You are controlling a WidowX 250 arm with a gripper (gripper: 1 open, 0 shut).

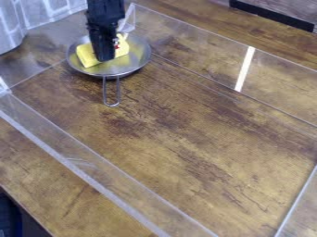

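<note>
A small steel pan (133,63) with a wire handle (111,100) sits at the upper left of the table. A yellow block-like item (87,56) lies in it. My black gripper (107,52) reaches down from the top edge into the pan, over the yellow item. It looks shut; whether anything is between its fingertips is hard to see.
The wooden table (186,148) is bare across the middle and right. Clear strips border it, and a pale object (10,23) stands at the top left corner.
</note>
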